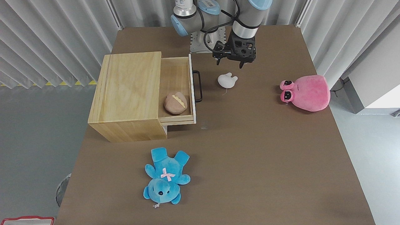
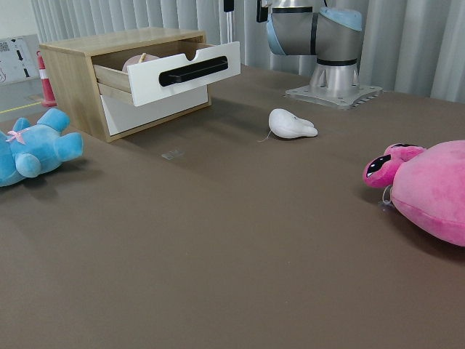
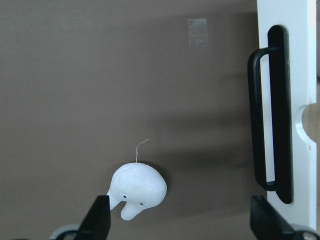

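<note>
My gripper (image 1: 229,62) hangs high above the table at the back, open, fingers apart with nothing between them; in the wrist view its fingers frame a small white plush (image 3: 140,187) lying below, left of the open drawer. The drawer's front has a black handle (image 3: 255,115). Inside the drawer (image 1: 174,73) lies a round brown object with a cream strip (image 1: 172,105). The wooden cabinet (image 1: 127,86) stands at the left of the table.
A blue plush bear (image 1: 165,176) lies at the front left and a pink plush toy (image 1: 309,93) at the right. The middle and front right of the table (image 1: 262,161) are clear.
</note>
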